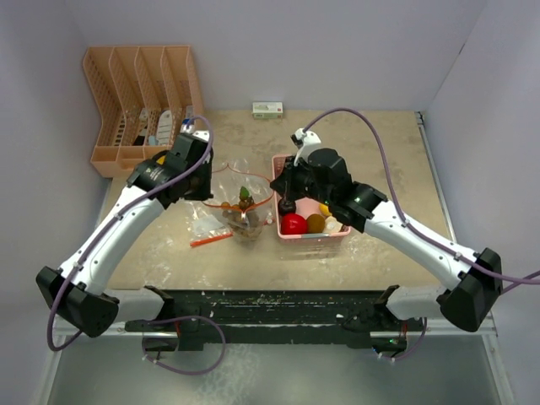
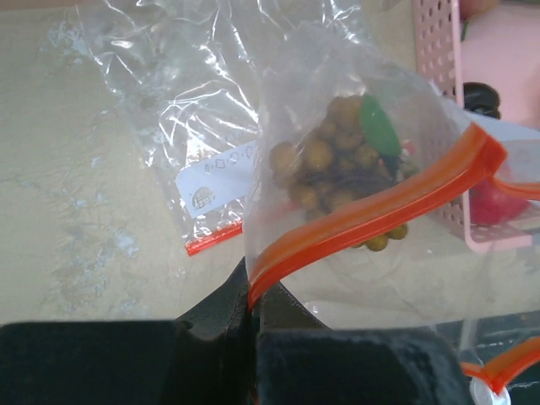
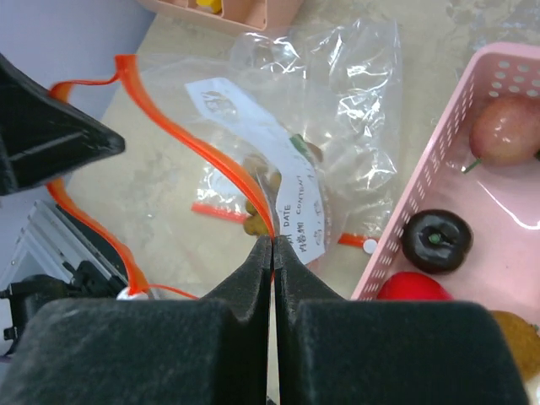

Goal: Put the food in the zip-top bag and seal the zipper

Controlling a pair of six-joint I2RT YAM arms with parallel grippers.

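A clear zip top bag with an orange zipper rim (image 1: 245,205) hangs between my two grippers, its mouth spread wide. Inside it lies a bunch of round greenish-brown fruit (image 2: 325,160) with a green leaf (image 2: 379,124). My left gripper (image 1: 205,196) is shut on one side of the bag's rim; in the left wrist view the orange strip (image 2: 363,221) runs up from its fingertips. The right gripper is shut on the opposite side of the rim, where the orange strip (image 3: 202,145) meets its fingertips.
Flat on the table lies another clear bag (image 2: 211,118) with an orange zipper. A pink basket (image 1: 312,234) holding several toy foods, among them a red one (image 1: 294,224), stands under my right arm. At the back left is an orange divided rack (image 1: 105,156); a small box (image 1: 267,110) sits at the back.
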